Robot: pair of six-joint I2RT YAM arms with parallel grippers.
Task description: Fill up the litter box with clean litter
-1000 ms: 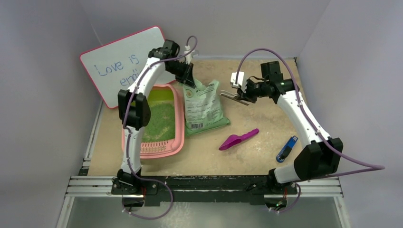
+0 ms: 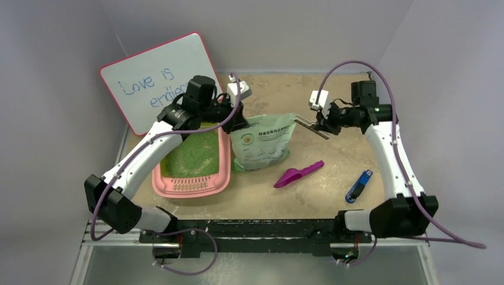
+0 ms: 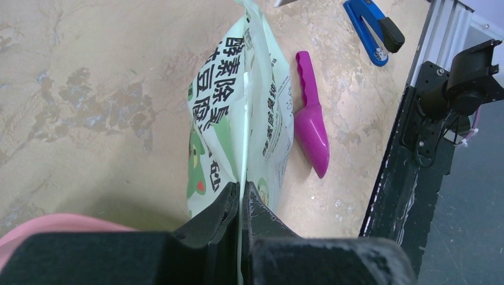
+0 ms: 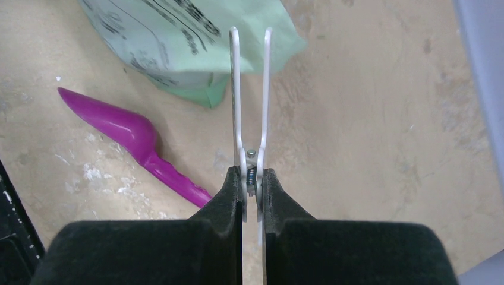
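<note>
The pale green litter bag (image 2: 261, 148) stands on the table just right of the pink litter box (image 2: 224, 172). Its upper left edge is pinched by my left gripper (image 2: 242, 127); in the left wrist view a thin fold of the bag (image 3: 267, 107) runs between the shut fingers. A green patterned surface (image 2: 193, 154) covers the box floor. My right gripper is shut on a two-pronged metal tool (image 4: 236, 101) with a small spring. Its prongs point left, near the bag's upper right corner in the top view. Whether the bag is cut cannot be seen.
A purple scoop (image 2: 297, 173) lies in front of the bag. The blue stapler (image 2: 358, 186) is at the right front. Behind the box leans a whiteboard (image 2: 139, 71) with handwriting. Bare table lies at the back and between scoop and stapler.
My left arm has swung forward and right, its gripper at the bag's upper left. The bag's top now spreads wider and rightward. The right gripper and its tool have moved right, away from the bag.
</note>
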